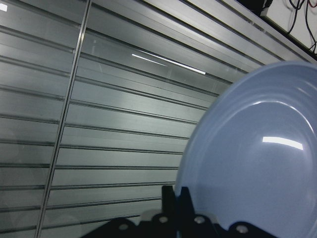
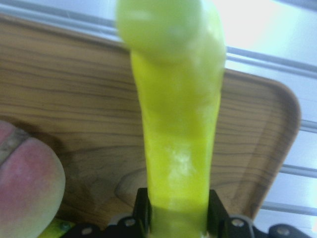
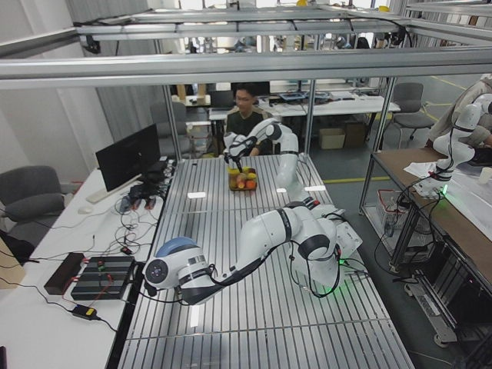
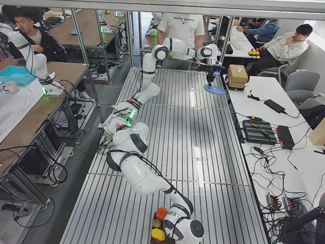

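Note:
A blue plate [image 4: 215,90] is held at its rim by my left gripper, which is shut on it; the plate [image 1: 252,153] fills the right of the left wrist view, above the slatted table. My right gripper is shut on a yellow banana-like fruit [image 2: 176,139] over a wooden tray [image 2: 89,94]. A peach [image 2: 27,183] lies in that tray, with another yellow-green item [image 2: 53,229] partly hidden beside it. In the camera right view the tray's fruit includes an orange [image 4: 161,213].
The slatted table [image 3: 207,323] is largely bare between the two arms. A white side desk [image 3: 46,330] with monitor [image 3: 123,157], power units and cables runs along one edge. A person [image 3: 244,108] sits behind the tray's end.

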